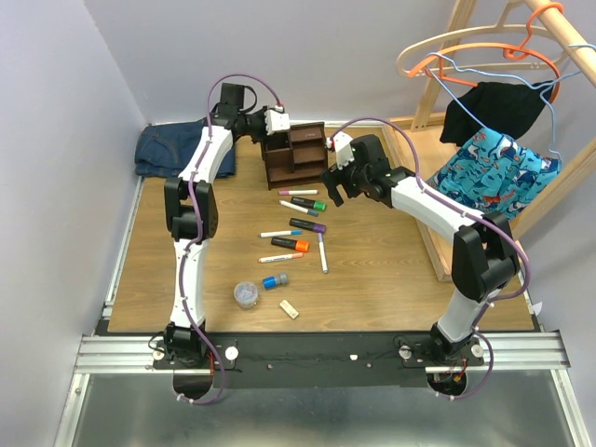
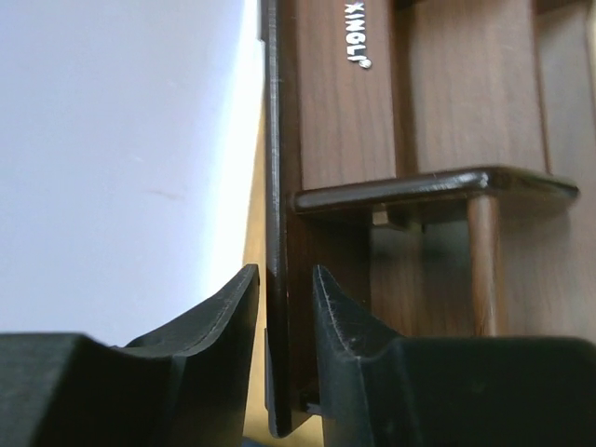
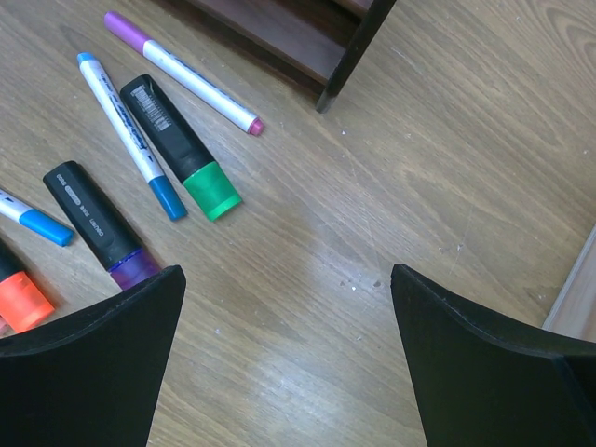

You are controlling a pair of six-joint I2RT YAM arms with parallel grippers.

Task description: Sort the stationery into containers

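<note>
A dark wooden organizer [image 1: 307, 158] stands at the back centre. My left gripper is at its left side, the side panel [image 2: 279, 233] between its part-open fingers; whether they grip it I cannot tell. My right gripper hangs open right of the organizer, above bare table. Below lie markers: a green-capped one [image 3: 170, 130], purple-capped [image 3: 88, 214], orange-capped [image 1: 289, 244], and several thin pens [image 3: 194, 80]. A blue-capped cylinder [image 1: 275, 280], a clear round container [image 1: 246, 294] and a small pale block [image 1: 289, 309] lie nearer the front.
Folded dark denim [image 1: 163, 149] lies at the back left. A wooden rack [image 1: 433, 149] with hangers and clothes fills the right side. The table's left and front areas are mostly clear.
</note>
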